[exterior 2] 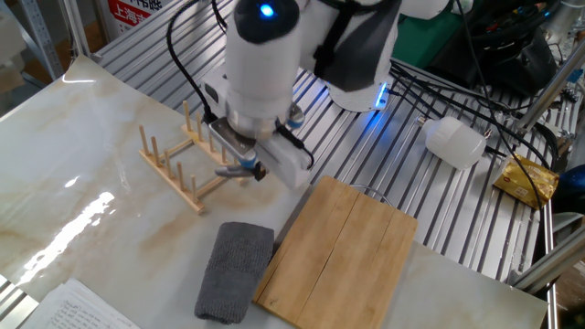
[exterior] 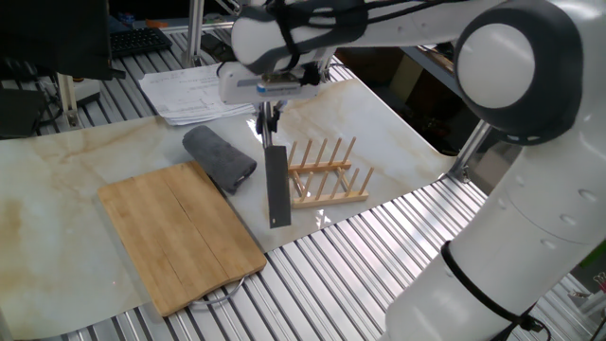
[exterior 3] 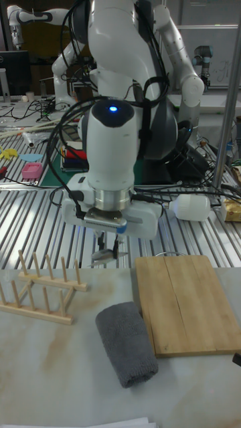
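Observation:
My gripper (exterior: 269, 119) is shut on the handle of a knife with a broad, dark rectangular blade (exterior: 277, 188). In exterior view 1 the blade hangs upright, between the wooden cutting board (exterior: 180, 232) and the wooden peg rack (exterior: 329, 180), overlapping the rack's near end in the picture. From above, in exterior view 2, the knife (exterior 2: 234, 171) shows as a short grey piece at my fingertips, close to the rack (exterior 2: 187, 174). Exterior view 3 has the gripper (exterior 3: 109, 249) to the right of the rack and above the table's edge; most of the blade is hard to make out there.
A rolled grey towel (exterior: 220, 158) lies beside the cutting board. Papers (exterior: 194, 93) rest at the back of the marbled tabletop (exterior: 57, 199). A white rounded object (exterior 2: 454, 143) and a yellow packet (exterior 2: 526, 180) stand on the slatted metal surface.

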